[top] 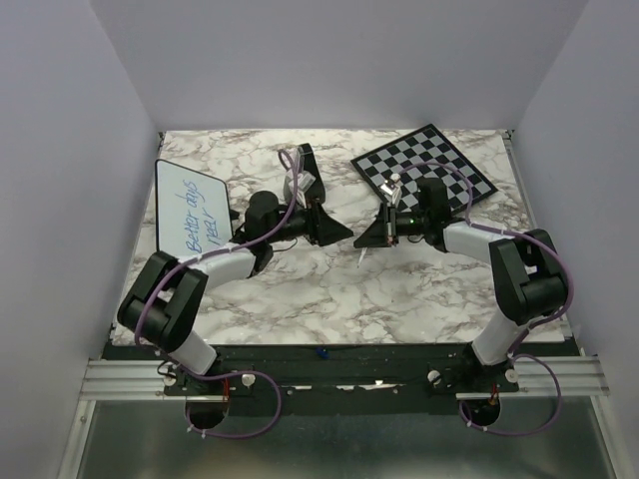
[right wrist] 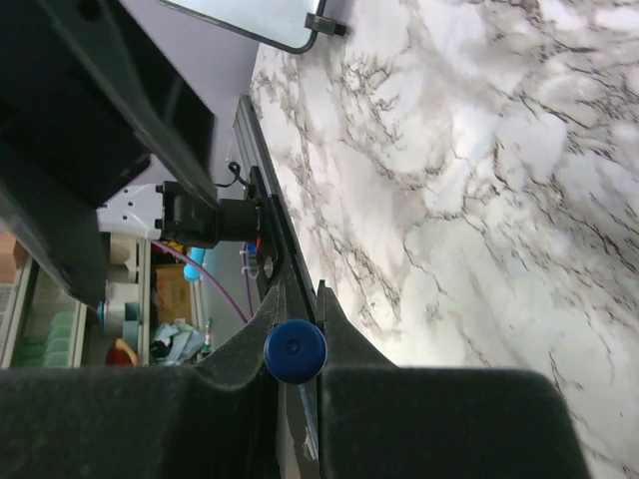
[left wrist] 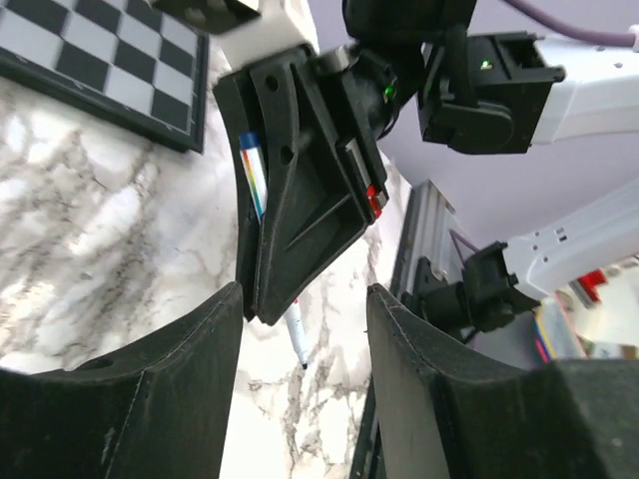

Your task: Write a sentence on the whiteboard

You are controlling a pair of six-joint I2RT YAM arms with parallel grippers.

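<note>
The whiteboard point(top: 190, 180) at the left carries blue handwriting, "Better days near". My right gripper point(top: 375, 238) is shut on a white marker, which hangs below it; the marker's blue end point(right wrist: 295, 351) shows between the fingers in the right wrist view. My left gripper point(top: 339, 232) is a short way left of the right one, apart from the marker. Its two fingers point(left wrist: 150, 399) stand apart in the left wrist view, with nothing held between them.
A checkered board point(top: 424, 170) lies at the back right, a dark object point(top: 308, 160) at the back centre. The marble tabletop point(top: 329, 309) is clear toward the front.
</note>
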